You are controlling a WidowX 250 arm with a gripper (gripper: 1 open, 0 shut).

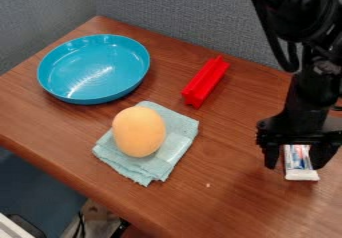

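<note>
My black gripper (299, 150) stands open at the right of the table, low over a white tube-like packet (301, 170) with coloured print, its fingers on either side of the packet's upper part. The packet's far end is hidden behind the gripper.
A blue round plate (60, 69) is at the back left. An orange egg-shaped object (139, 131) rests on a light teal cloth (154, 170). A red bar (205, 81) lies at the back centre, near the grey partition (187, 12). The wooden table's front middle is clear.
</note>
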